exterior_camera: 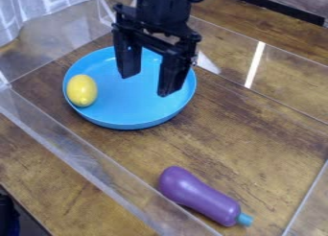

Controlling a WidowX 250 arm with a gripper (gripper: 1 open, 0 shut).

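A black gripper (152, 54) hangs open over a blue plate (136, 110), its two fingers apart with nothing seen between them. A yellow oval object (82, 90) lies on the plate's left side, left of the gripper. A purple eggplant-like object (201, 196) with a teal end lies on the wooden table at the lower right, away from the plate.
Clear plastic walls or strips run along the left side and lower left. The wooden table (256, 125) is otherwise bare to the right of the plate. A white strip lies on the table at the upper right.
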